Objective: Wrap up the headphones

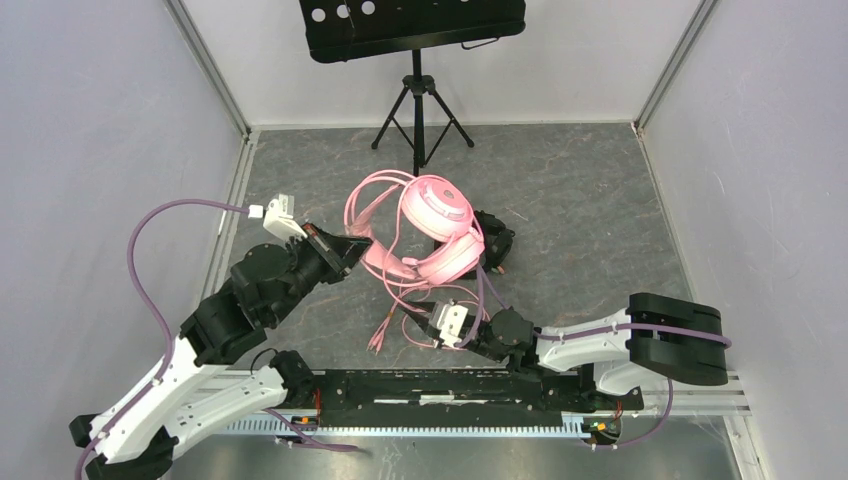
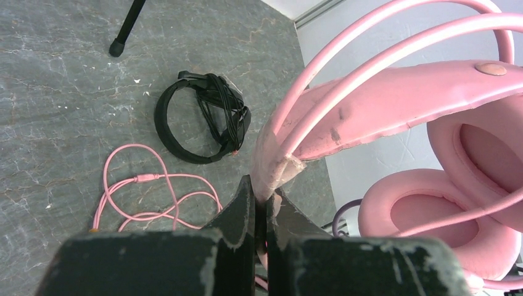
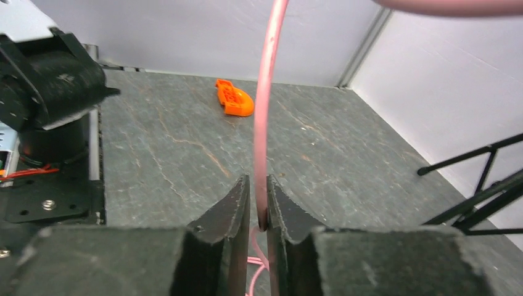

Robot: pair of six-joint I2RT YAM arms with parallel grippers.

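Note:
Pink headphones point(image 1: 440, 210) hang in the air, with my left gripper point(image 1: 355, 248) shut on their band point(image 2: 395, 105); loops of pink cable run round the band and hang beneath. Both ear cups point(image 2: 419, 216) show their cushioned insides in the left wrist view. Below them, my right gripper point(image 1: 420, 318) has a pink cable point(image 3: 264, 123) between its fingertips, which are close together around it. The loose cable end with its plug point(image 2: 148, 177) is low over or on the floor.
A black headset point(image 2: 166, 123) with bundled cable lies on the floor behind. A music stand point(image 1: 418, 100) stands at the back. An orange object point(image 3: 234, 98) lies on the floor in the right wrist view. Grey floor point(image 1: 590, 200) is clear at right.

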